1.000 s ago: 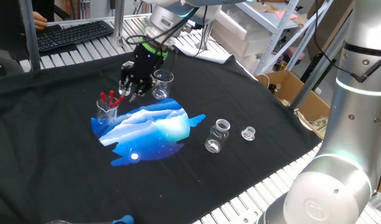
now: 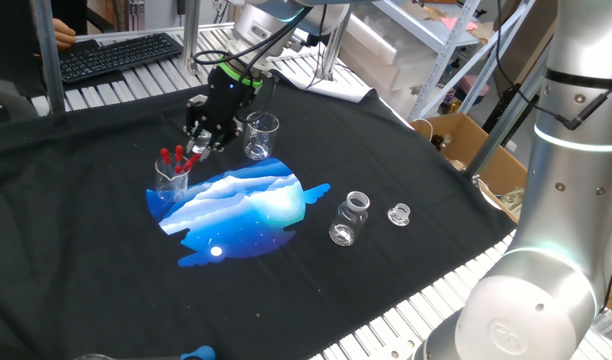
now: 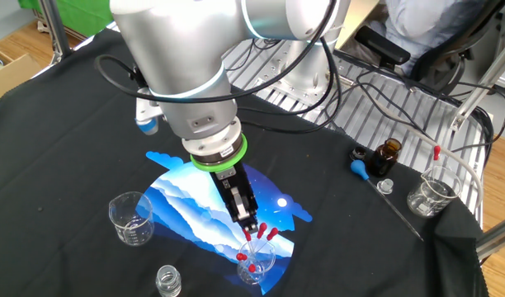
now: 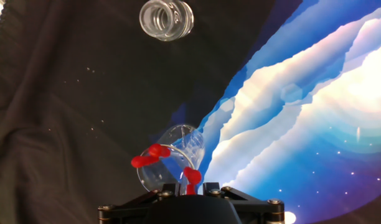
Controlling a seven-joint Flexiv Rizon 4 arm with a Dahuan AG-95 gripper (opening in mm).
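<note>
Several red-ended sticks lean in a clear glass beaker at the left edge of the blue printed patch. In the wrist view this beaker lies just ahead of my gripper. The fingers stand apart, and one red end shows in the gap between them, without clear contact. From the other side, the gripper points down just beside and above the red ends. Whether the fingers touch any stick is hard to see there.
An empty beaker and a small glass bottle stand nearby. Farther off are a clear bottle, a glass stopper, an amber bottle, a blue-bulbed dropper and another beaker. Much of the black cloth is bare.
Over the last second my gripper has shifted left in exterior view 1, closer to the beaker with red-ended sticks. Little differs from a second ago. The glassware has stayed put.
</note>
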